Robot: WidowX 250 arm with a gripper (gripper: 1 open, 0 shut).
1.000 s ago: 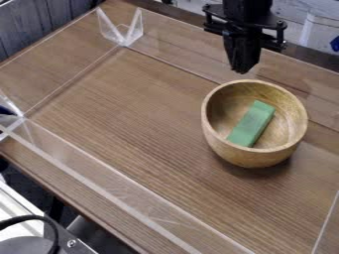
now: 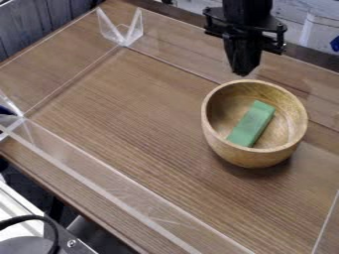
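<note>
A wooden bowl (image 2: 223, 149) sits on the right half of the wooden tabletop, holding a green block (image 2: 251, 124) that lies at a slant inside it. My black gripper (image 2: 243, 67) hangs above and behind the bowl near the back edge, pointing down. It looks shut, with nothing visible between its fingers.
Clear acrylic brackets (image 2: 122, 30) stand at the back left and along the left side. The tabletop (image 2: 113, 109) left of the bowl is bare. Part of a grey and black device (image 2: 27, 240) shows at the bottom left corner.
</note>
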